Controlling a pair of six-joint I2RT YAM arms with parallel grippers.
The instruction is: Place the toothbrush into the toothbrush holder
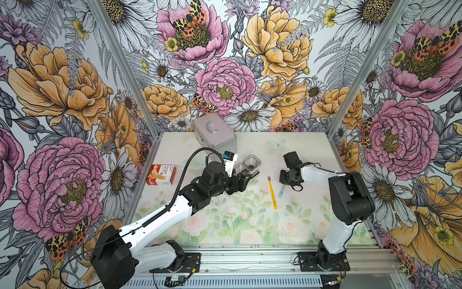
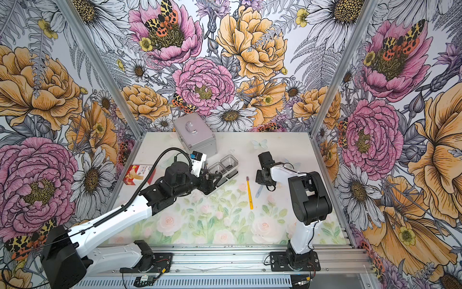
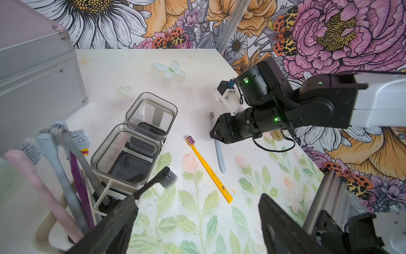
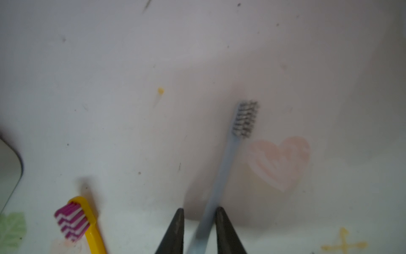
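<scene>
A blue-grey toothbrush lies on the table, its bristled head pointing away. My right gripper is low over its handle, one finger on each side; the fingers are partly apart, with a gap showing left of the handle. To its left lies a yellow toothbrush with purple-and-white bristles. The toothbrush holder has two clear cups and several toothbrushes standing in it, including a dark one leaning out to the right. My left gripper stands open beside the holder, nothing gripped between its wide-apart fingers.
A grey-pink case stands at the back left, behind the holder. A red and white box lies at the left table edge. The front of the patterned table is clear.
</scene>
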